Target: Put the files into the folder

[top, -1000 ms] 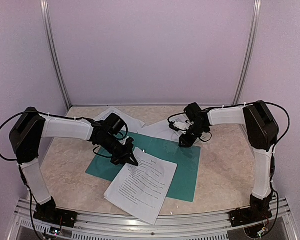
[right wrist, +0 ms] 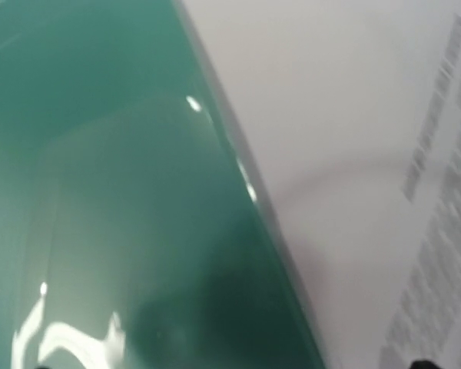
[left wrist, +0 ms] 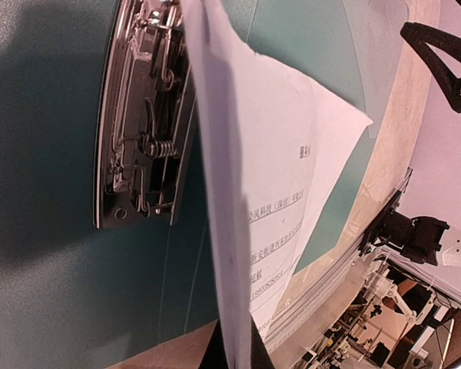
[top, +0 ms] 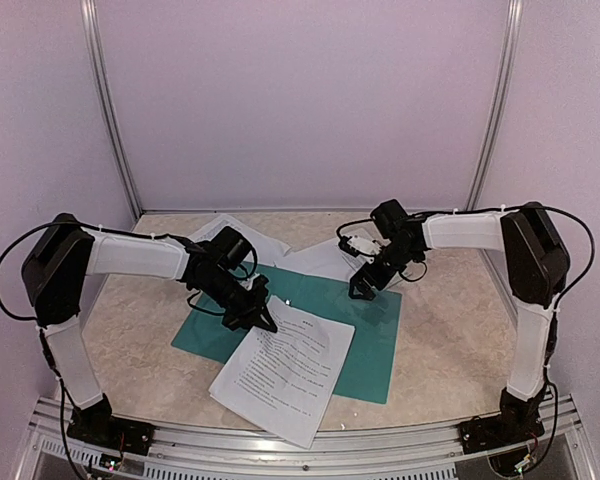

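Note:
A green folder (top: 370, 360) lies mid-table with printed white sheets (top: 280, 380) reaching past its front edge. In the left wrist view my left gripper (top: 265, 318) is shut on the sheets' edge, lifting it beside the folder's metal clip (left wrist: 142, 131). My right gripper (top: 362, 288) hovers over the folder's back right; it is open in the left wrist view. The right wrist view shows the blurred green folder surface (right wrist: 138, 200) beside a white paper (right wrist: 346, 92).
More white sheets (top: 320, 255) lie behind the folder along the back. Bare tabletop (top: 450, 350) is free at the right and far left.
My right gripper moved slightly left over the folder's back right corner. The left arm has stayed still.

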